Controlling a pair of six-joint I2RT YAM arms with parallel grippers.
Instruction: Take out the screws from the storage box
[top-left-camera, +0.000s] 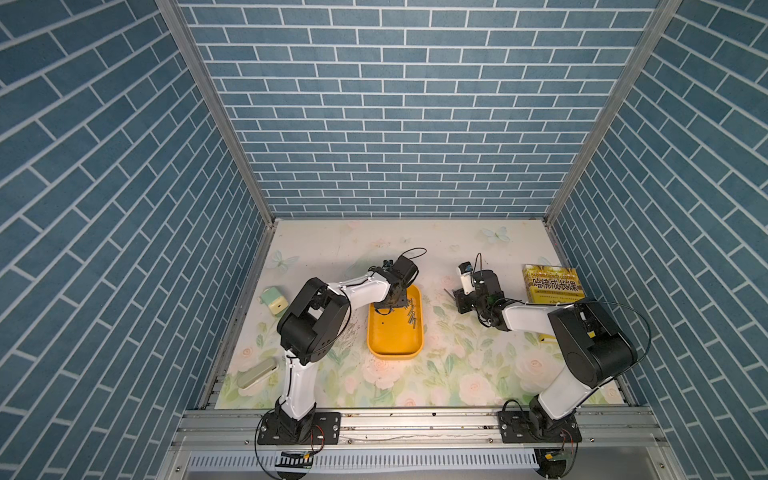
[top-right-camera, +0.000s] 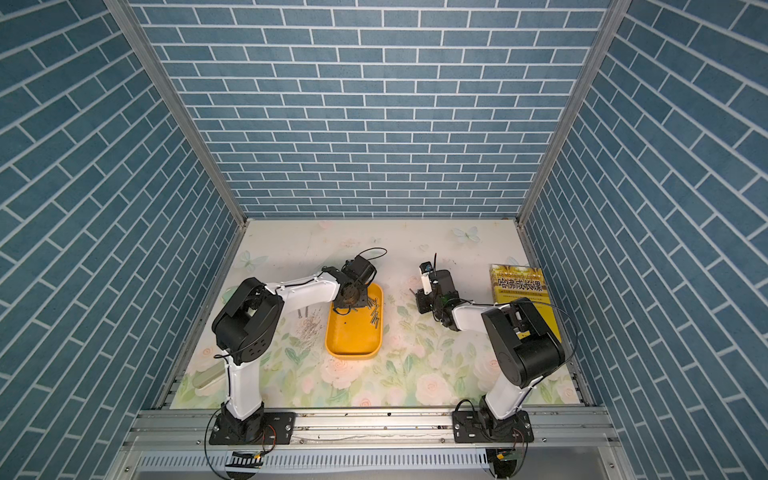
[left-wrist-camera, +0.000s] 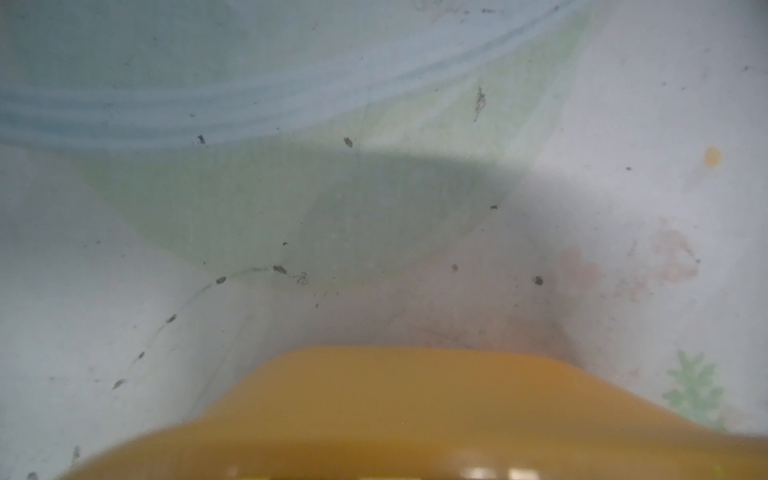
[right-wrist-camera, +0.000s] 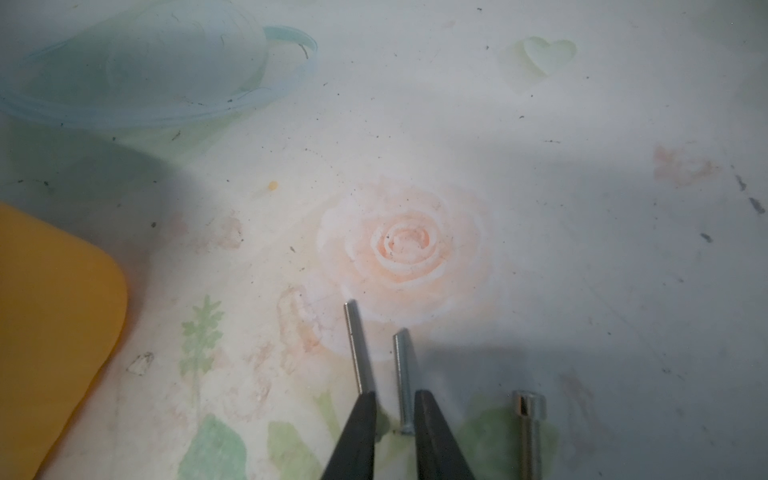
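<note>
The orange storage box sits in the middle of the table, with several screws along its right side inside. My left gripper is over the box's back end; its fingertips are hidden, and only the box's orange rim and table show in its wrist view. My right gripper is part open, low over the table right of the box, with screws lying at and between its fingertips and a thicker screw to their right.
A yellow book lies at the right. A small green object and a pale bar lie at the left. The back of the table is clear.
</note>
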